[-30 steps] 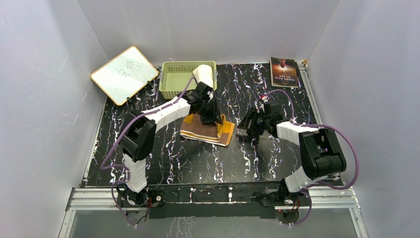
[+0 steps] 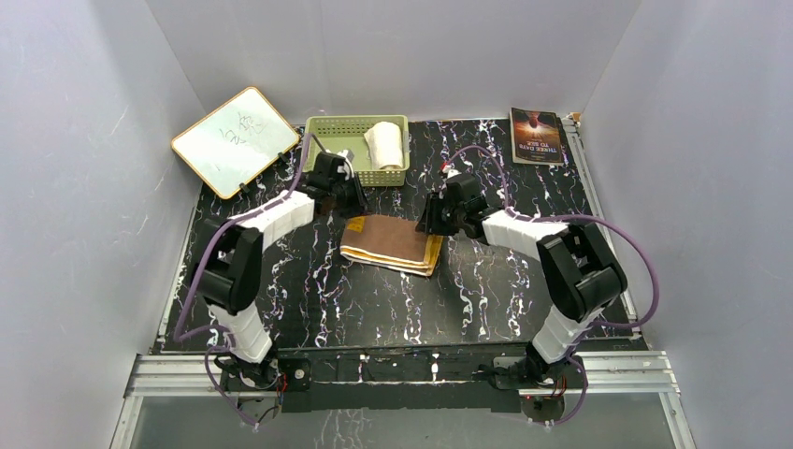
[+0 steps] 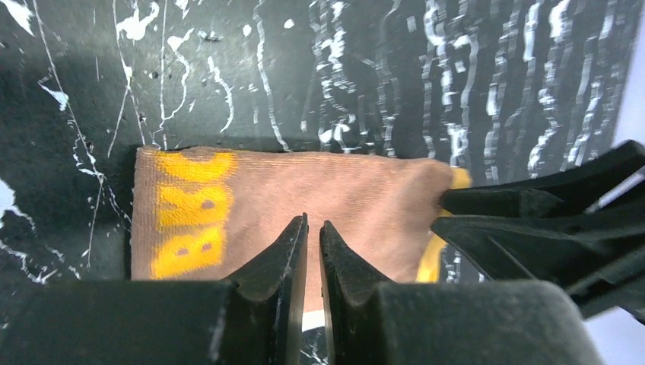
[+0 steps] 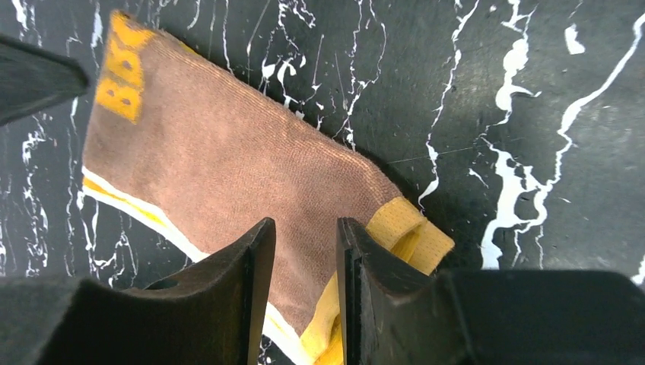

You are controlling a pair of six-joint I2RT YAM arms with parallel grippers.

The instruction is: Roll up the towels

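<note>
A brown towel (image 2: 383, 238) with yellow and white edges lies folded on the dark marble table. Its right end is turned over, showing yellow (image 4: 392, 232) in the right wrist view. My left gripper (image 2: 355, 208) hangs over the towel's back left; in the left wrist view its fingertips (image 3: 293, 236) are close together, with no cloth clearly between them. My right gripper (image 2: 430, 223) is at the towel's right end, its fingers close over the yellow fold; whether cloth is between them is unclear.
A green basket (image 2: 332, 126) holding a rolled white towel (image 2: 383, 140) stands at the back. A whiteboard (image 2: 224, 140) is at the back left, a book (image 2: 535, 136) at the back right. The table's front is clear.
My left gripper has moved from the towel's right end toward the back left. My right gripper has moved left onto the towel's right end. The raised yellow flap now lies lower.
</note>
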